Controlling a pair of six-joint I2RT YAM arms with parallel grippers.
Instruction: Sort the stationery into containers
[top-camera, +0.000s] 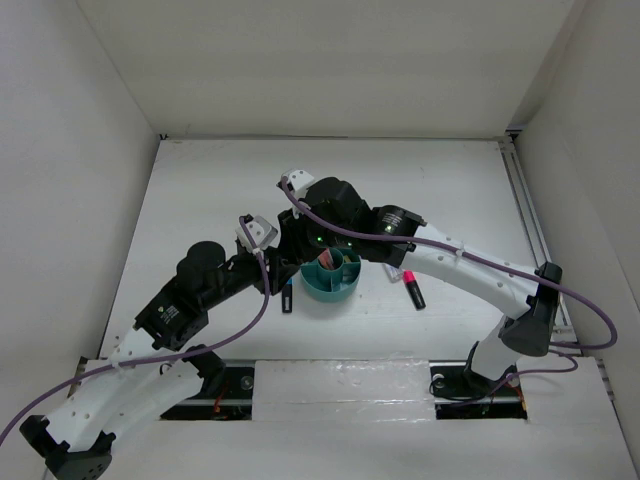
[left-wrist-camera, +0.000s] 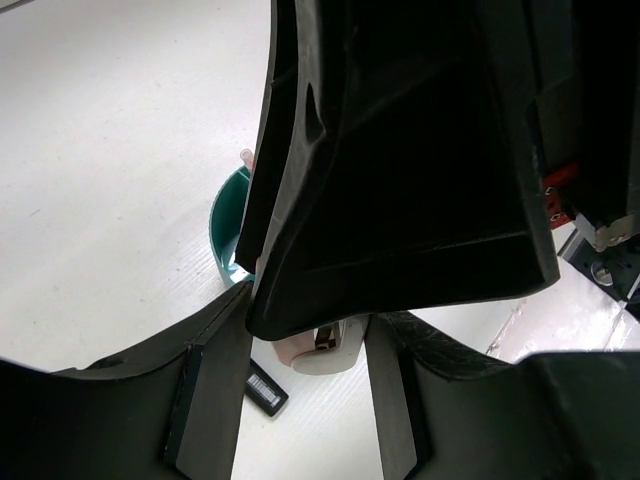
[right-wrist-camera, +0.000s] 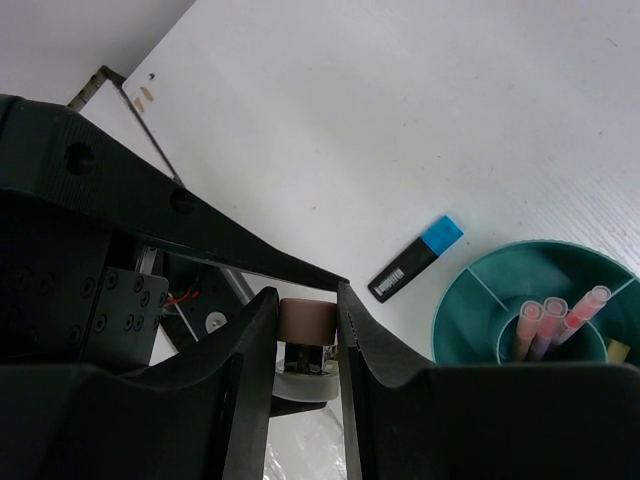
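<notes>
My two grippers meet above the table, left of the teal divided container (top-camera: 330, 285). In the right wrist view my right gripper is shut on a small pinkish-and-white item (right-wrist-camera: 306, 323). In the left wrist view my left gripper has that item (left-wrist-camera: 330, 358) between its fingers, partly hidden by the right gripper; its grip is unclear. The container holds several pink pens (right-wrist-camera: 586, 308). A black marker with blue cap (right-wrist-camera: 405, 265) lies beside it.
A pink-capped marker (top-camera: 413, 290) and a pale item (top-camera: 393, 272) lie right of the container. The back and far left of the white table (top-camera: 220, 180) are clear; walls border it.
</notes>
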